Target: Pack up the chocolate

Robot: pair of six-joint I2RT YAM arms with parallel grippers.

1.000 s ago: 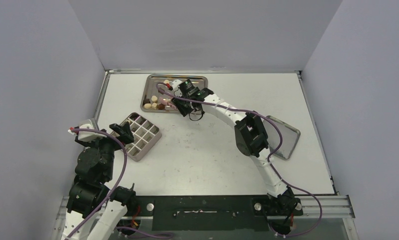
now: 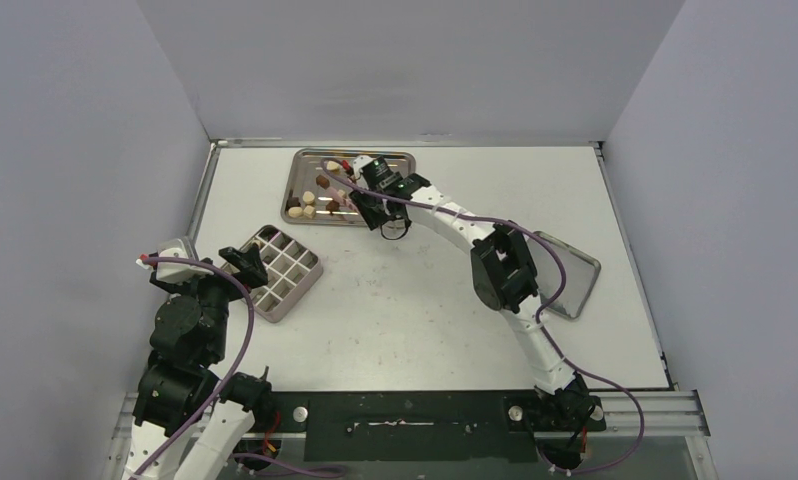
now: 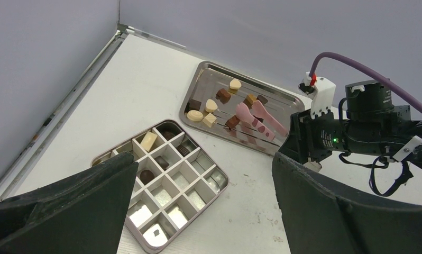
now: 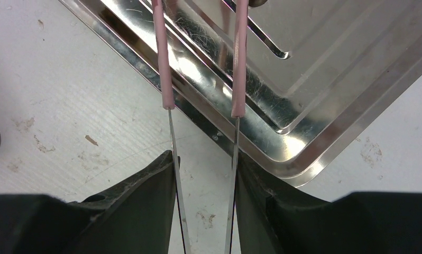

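Assorted brown and cream chocolates, such as a cream piece (image 3: 194,115), lie on a steel tray (image 2: 293,180) at the back. A grid box (image 3: 222,188) on the left holds a few chocolates in some compartments. My right gripper, with pink-tipped tongs, is over the tray, part open, with nothing visible between the visible lengths of its tips; the far ends are cut off in the right wrist view. My left gripper stands open and empty beside the grid box.
An empty grey tray (image 2: 575,270) lies at the right of the table. The middle and right rear of the white table are clear. Grey walls bound the sides and back.
My right gripper has shifted slightly to the right over the back tray, uncovering more chocolates in the top view. The left arm is unmoved.
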